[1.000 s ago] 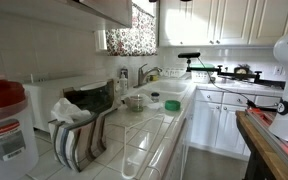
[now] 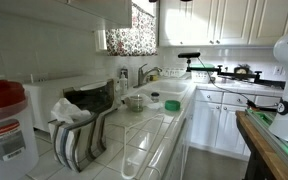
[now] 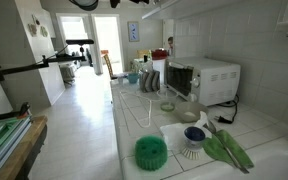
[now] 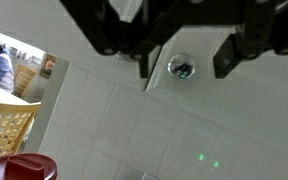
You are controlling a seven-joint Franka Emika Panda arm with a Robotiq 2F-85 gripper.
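In the wrist view my gripper reaches in from the top, its two dark fingers spread well apart. Between and behind them a small round clear knob (image 4: 181, 66) shows against a pale panel. I cannot tell how far the knob is from the fingertips, and nothing is visibly clamped. Overhead in the first exterior view is a white upper cabinet (image 2: 102, 10). Only part of the dark arm (image 2: 171, 3) shows at that view's top edge.
Below, the counter holds a red-lidded canister (image 2: 6, 125), a striped toaster-like holder (image 2: 79, 140), a green scrubber (image 3: 151, 153), a brush (image 3: 193, 138) and a green cloth (image 3: 229, 150). A white toaster oven (image 3: 204, 82) stands against the wall. The floor (image 3: 84, 120) is clear.
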